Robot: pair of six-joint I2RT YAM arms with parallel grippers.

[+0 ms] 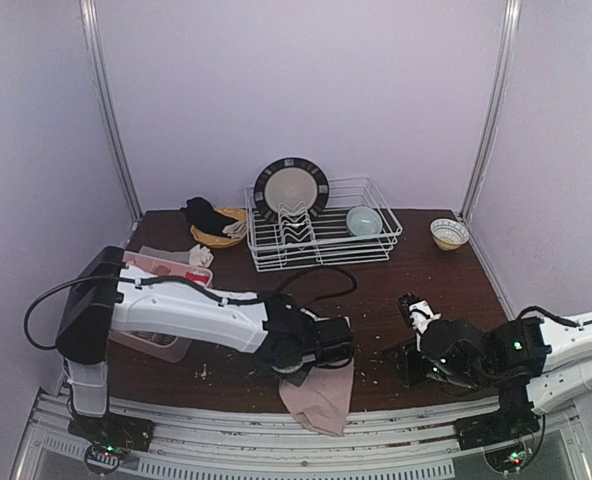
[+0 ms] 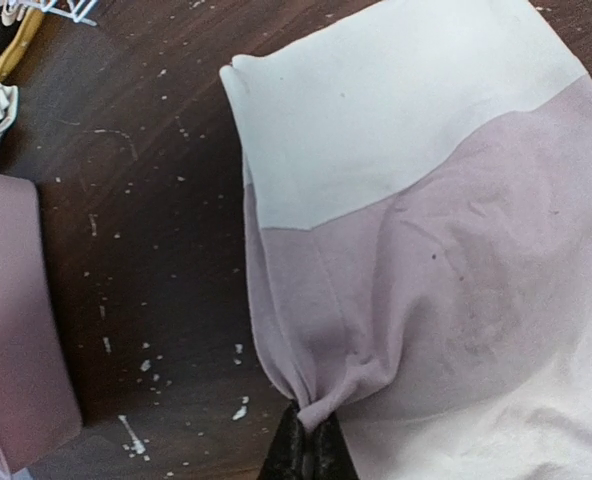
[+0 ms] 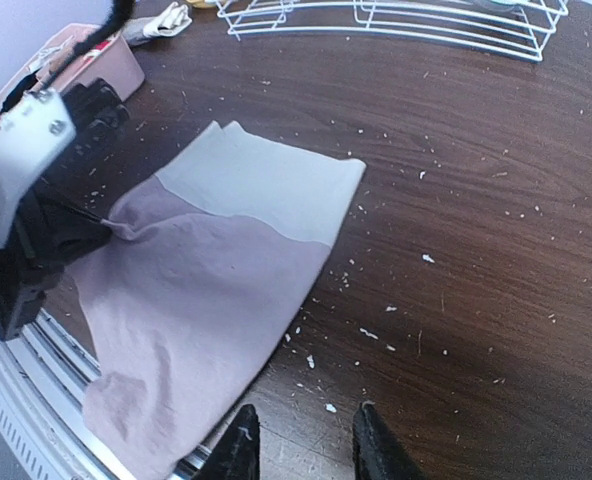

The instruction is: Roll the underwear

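Observation:
Pale pink underwear with a white waistband (image 1: pixel 321 400) lies on the dark table near its front edge, partly hidden by the left arm in the top view. In the left wrist view my left gripper is shut on a bunched bit of the pink side edge of the underwear (image 2: pixel 476 230). The right wrist view shows the underwear (image 3: pixel 216 270) spread mostly flat, its lower end hanging over the metal front edge. To the right, my right gripper is apart from the cloth, its fingers parted with only bare table showing between them.
A pink basket (image 1: pixel 166 345) stands at the left, partly behind the left arm. At the back are a white dish rack (image 1: pixel 321 255) with a plate (image 1: pixel 291 190) and a bowl (image 1: pixel 449 234). Table to the cloth's right is clear.

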